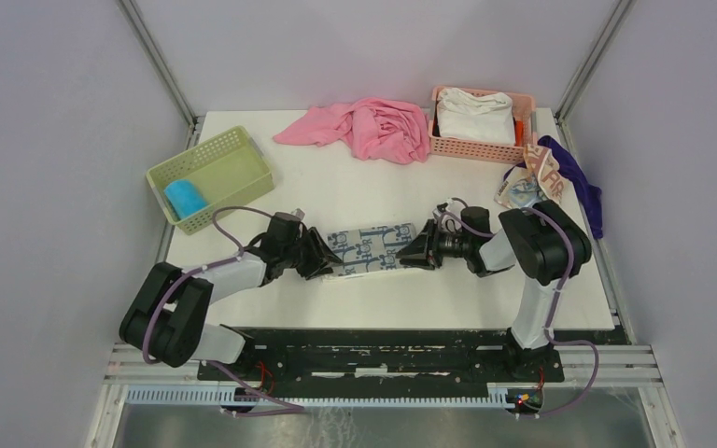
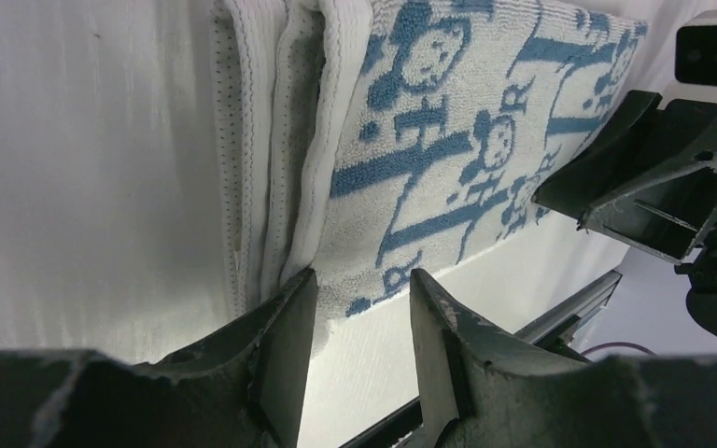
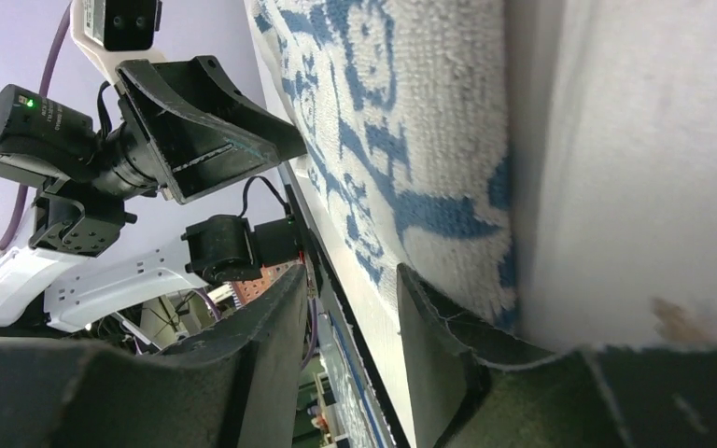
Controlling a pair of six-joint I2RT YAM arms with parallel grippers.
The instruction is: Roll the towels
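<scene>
A folded white towel with a blue pattern (image 1: 371,247) lies flat mid-table, its layers stacked at the left side. At its front left corner is my left gripper, part open; one finger touches or nearly touches the layered edge (image 2: 285,233), the other stands apart over the table. My right gripper sits part open at the front right corner, a fingertip close against the towel's edge (image 3: 457,271). Neither gripper's fingers are closed on the cloth. From above, both grippers hide the towel's front corners.
A green basket (image 1: 233,149) with a rolled blue towel (image 1: 186,199) stands at the left. Behind are a crumpled pink towel (image 1: 378,131) and a pink basket (image 1: 481,149) holding white cloth (image 1: 476,117). Purple cloth (image 1: 574,177) and a printed cloth (image 1: 532,177) lie at the right edge.
</scene>
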